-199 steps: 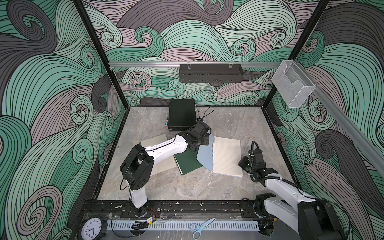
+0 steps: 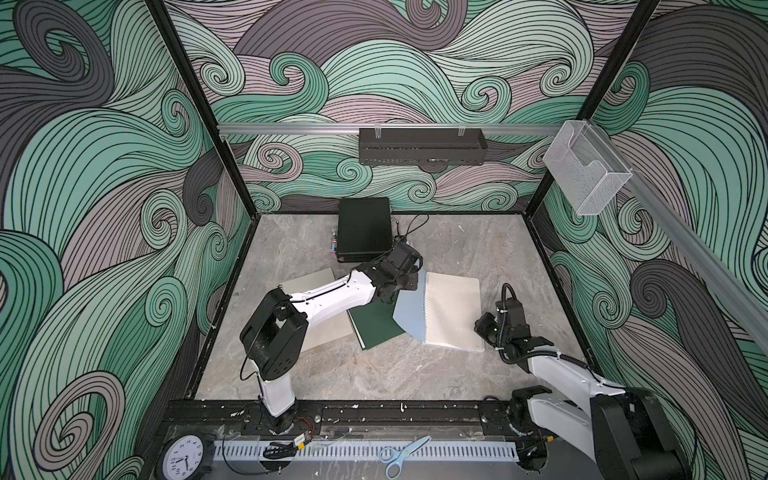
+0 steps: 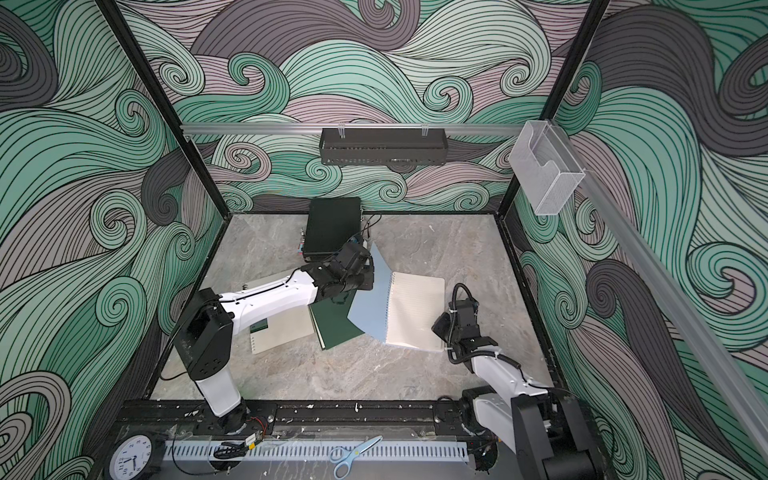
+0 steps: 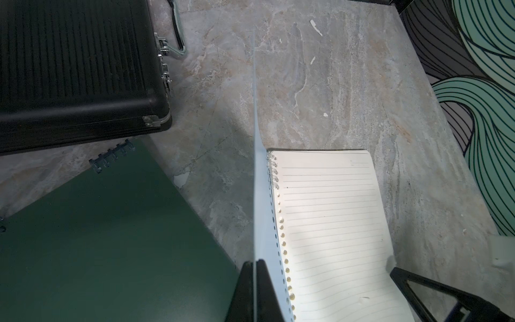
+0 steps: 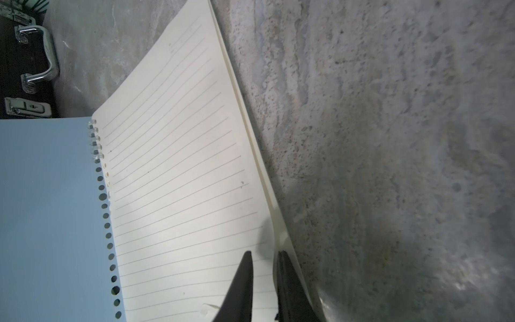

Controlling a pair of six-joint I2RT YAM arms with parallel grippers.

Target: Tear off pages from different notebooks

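A spiral notebook lies open, its lined white page to the right of its light blue cover. In the left wrist view, my left gripper is shut on the raised cover, seen edge-on as a thin blue line between the fingertips. My right gripper is at the page's lower right edge, fingers part open. Lined paper shows in the gap, and the page's edge runs up against the right finger. A green notebook lies left of the blue one; a cream notebook is partly under the left arm.
A black case stands behind the green notebook. Bare table lies behind and to the right of the open notebook. Scissors and a clock are outside the front edge. A mesh basket hangs at right.
The right gripper has shifted slightly by the page's right edge, and the lined page has moved a tiny amount up and left. The left arm has stayed still.
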